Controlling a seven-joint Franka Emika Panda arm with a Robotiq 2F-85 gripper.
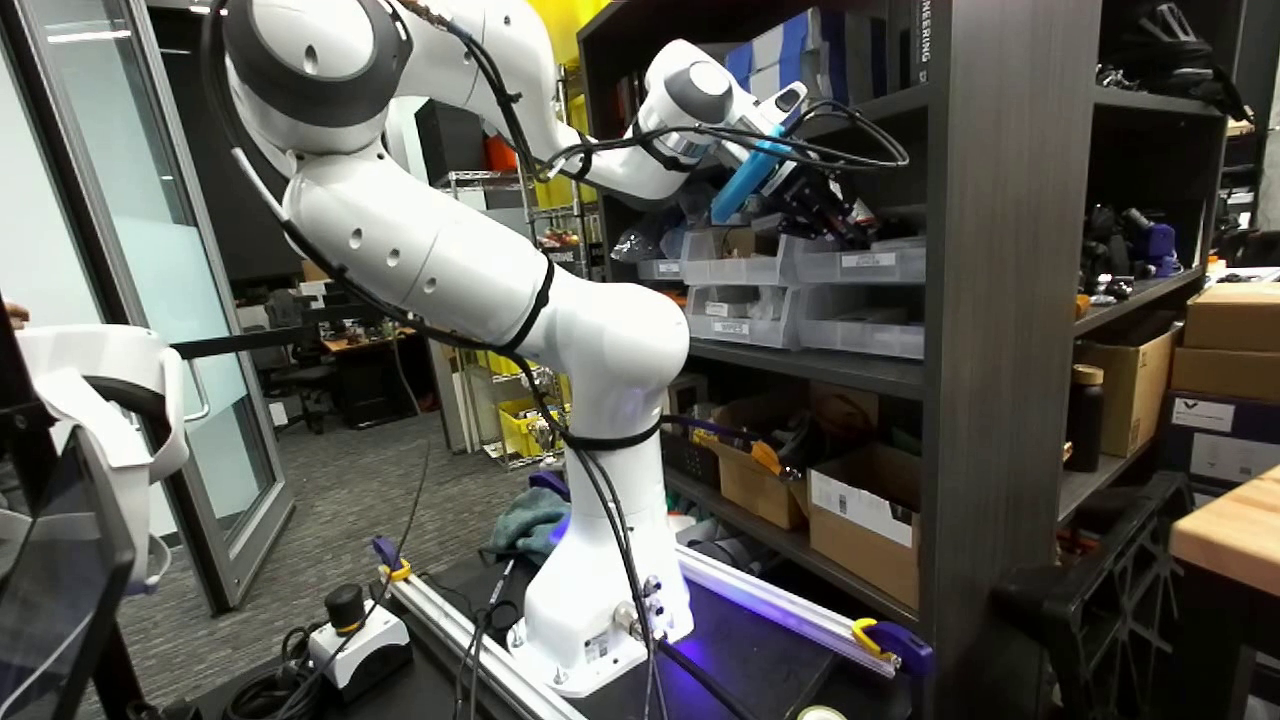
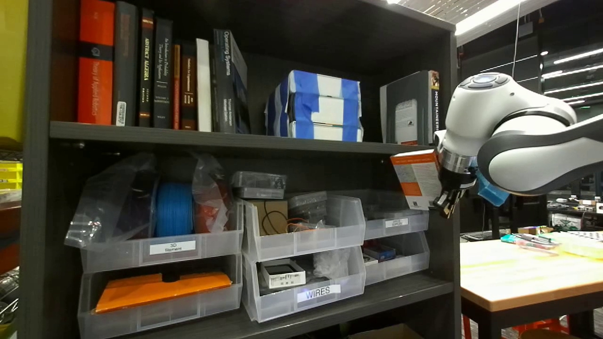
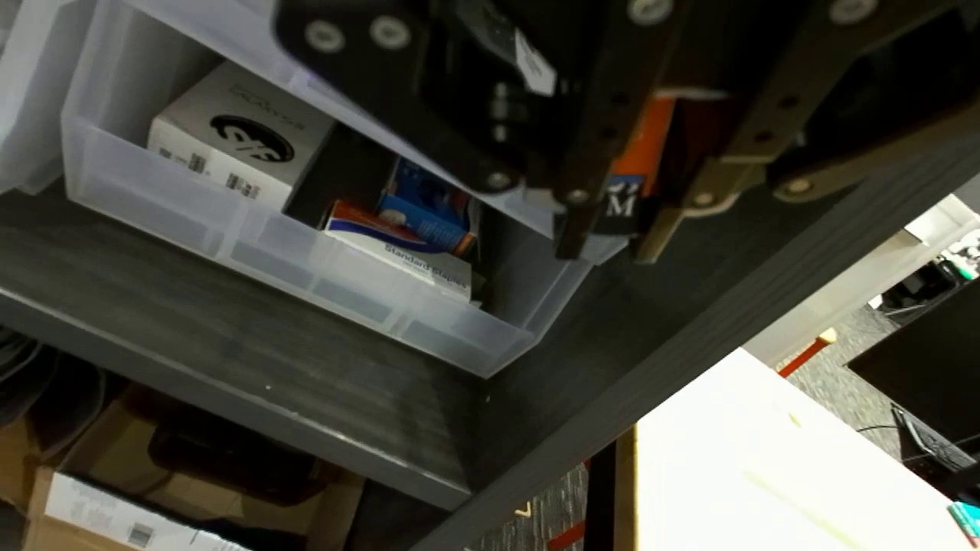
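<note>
An orange and white book (image 2: pixel 419 176) hangs tilted in front of the shelf's right part, below the upper board, in exterior view 2. My gripper (image 2: pixel 444 206) is at its lower right edge. Seen from the wrist, the gripper is shut on the book, whose orange spine (image 3: pixel 648 147) with a dark block and white lettering shows between the fingers. Most of the book is hidden there by the gripper's own linkage. In exterior view 1 the gripper (image 1: pixel 849 226) is in front of the upper bins, and the book cannot be made out.
Books (image 2: pixel 164 73) stand on the upper shelf left of blue-striped boxes (image 2: pixel 325 107); a grey book (image 2: pixel 410 110) leans at the right. Clear bins (image 2: pixel 305 243) fill the shelf below. The shelf's side panel (image 2: pixel 455 169) is close beside the gripper. A wooden table (image 2: pixel 531 271) lies right.
</note>
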